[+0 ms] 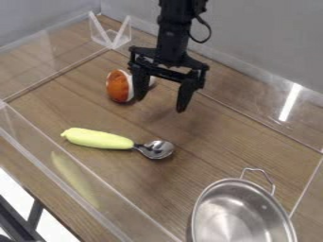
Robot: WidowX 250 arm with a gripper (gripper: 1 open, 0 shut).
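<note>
My black gripper (163,95) hangs in the upper middle, open, its two fingers spread wide over the wooden table. Just left of and partly behind its left finger lies an orange-and-white object (120,87). A spoon with a pale yellow, elongated handle (96,138) lies at the lower left, its metal bowl at the right end. A steel pot (240,216) with a wire handle stands at the lower right, cut off by the frame.
Clear walls line the table (231,137) at left, back and front. A clear plastic piece (110,33) sits at the back left. The back right of the table is bare.
</note>
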